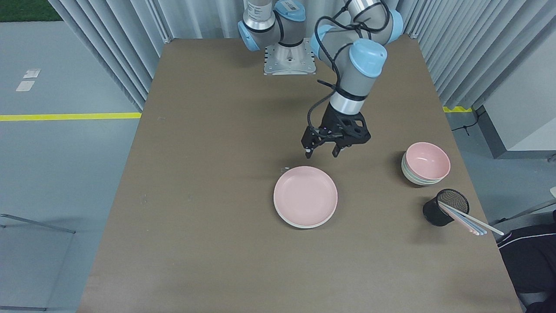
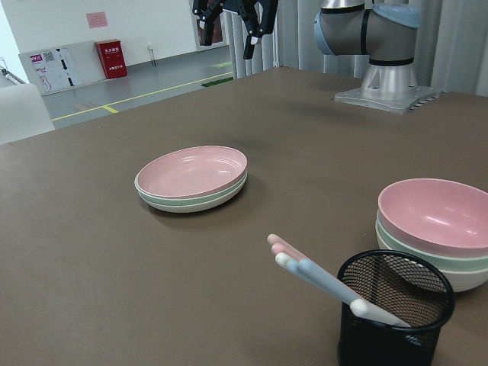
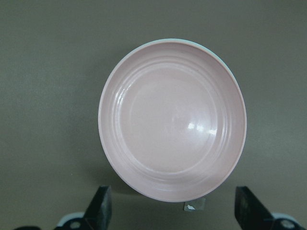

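Note:
A stack of pink, green and white plates [image 1: 305,196] [image 2: 191,171] [image 3: 171,120] rests on the brown table, pink on top. My gripper [image 1: 321,153] hangs open above and just behind the plates, its two fingers wide apart with nothing between them. In the wrist view the plate fills the middle, beyond the fingertips. Right of the plates stands a stack of bowls [image 1: 428,159] [image 2: 433,213], pink on top.
A black mesh cup [image 1: 436,214] [image 2: 381,347] with several pale sticks [image 1: 471,221] leaning out stands near the right edge, in front of the bowls. The table's left half and front [image 1: 208,250] are clear. The arm's base [image 2: 385,99] is at the back.

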